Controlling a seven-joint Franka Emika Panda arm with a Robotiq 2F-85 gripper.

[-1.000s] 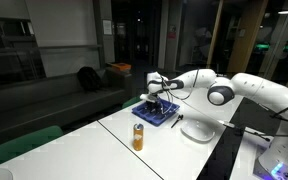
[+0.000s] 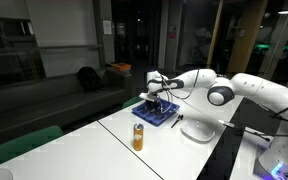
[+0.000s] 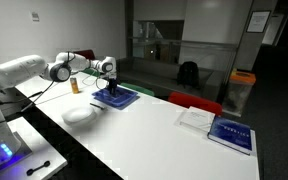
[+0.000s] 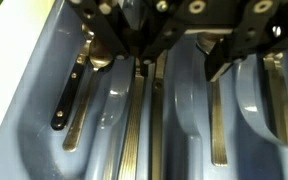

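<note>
The blue cutlery tray [image 2: 170, 119] lies on the white table, and my gripper [image 2: 154, 97] is down at it. In exterior view 2 the gripper [image 3: 111, 86] is over the same tray [image 3: 128, 97]. Up close in the wrist view, the gripper's dark fingers [image 4: 222, 60] are apart above the compartments, so it stands part open. Long metal utensils [image 4: 132, 135] lie in the middle compartment below the gap. To the left are a black-handled utensil [image 4: 69, 95] and a metal one [image 4: 81, 112]. I cannot tell whether a finger touches any cutlery.
A white plate [image 2: 197, 129] and a dark utensil [image 2: 177, 120] lie near the tray. An orange bottle [image 2: 138, 138] stands in front of it. In exterior view 2, a white book [image 3: 196, 118] and a blue book [image 3: 232, 134] lie far right, with bare table between.
</note>
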